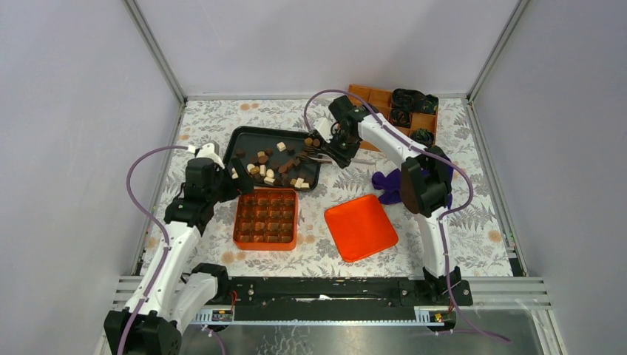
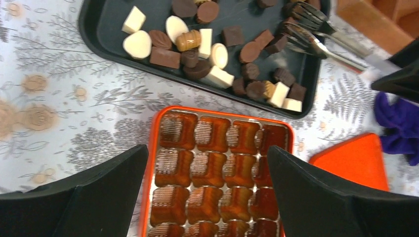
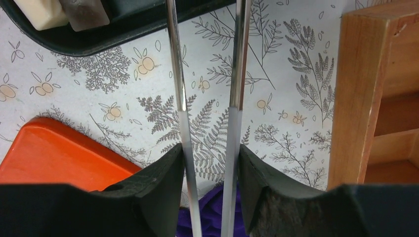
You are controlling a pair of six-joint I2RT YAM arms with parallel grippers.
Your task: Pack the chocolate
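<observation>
The black tray (image 1: 259,137) holds several dark and white chocolates (image 2: 163,58). Below it sits the orange box with an empty grid insert (image 1: 266,218). My left gripper hangs open over that box, nothing between its fingers. My right gripper holds metal tongs (image 3: 237,74) by their pale handles, its fingers against both sides. The tongs are spread, their tips over the right part of the tray in the top and left wrist views, with nothing clearly between them.
A wooden compartment box (image 1: 370,96) with dark coiled items stands at back right. An orange plate (image 1: 361,225) lies front right, a purple cloth (image 1: 388,185) beside it. Patterned table shows between them.
</observation>
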